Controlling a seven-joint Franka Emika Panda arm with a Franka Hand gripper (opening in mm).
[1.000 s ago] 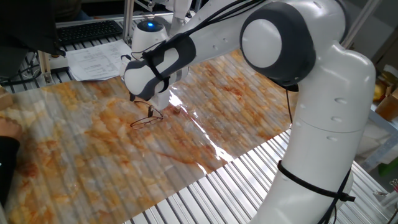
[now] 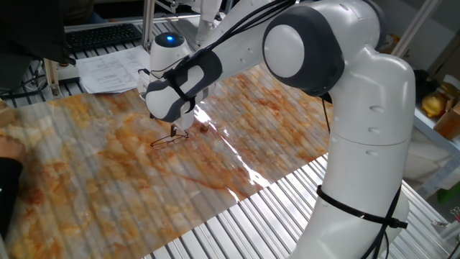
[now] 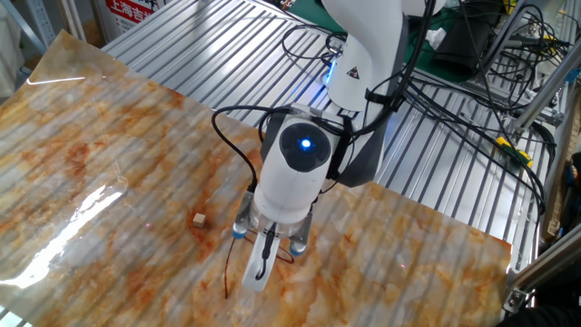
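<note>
A pair of thin, dark reddish glasses (image 2: 169,141) lies on the marbled table sheet (image 2: 79,173). My gripper (image 3: 270,238) is directly over the glasses, pointing down. In exterior view 2 two blue-tipped fittings (image 3: 240,231) stand wide apart on the sides of its wrist, while in exterior view 1 its narrow dark fingers are down at the glasses. A white piece with a black cable (image 3: 260,262) hides the middle of the glasses in that view; one temple (image 3: 226,282) sticks out to its left. Whether the fingers touch the frame cannot be made out.
A small pale block (image 3: 200,220) sits to the left of the gripper in exterior view 2. Papers (image 2: 113,70) and a keyboard (image 2: 104,36) are behind the sheet. Someone's hand (image 2: 11,149) rests at the left edge. Most of the sheet is bare.
The arm has shifted a little left in exterior view 1, and the hand has come slightly lower over the glasses. The glasses have stayed where they were.
</note>
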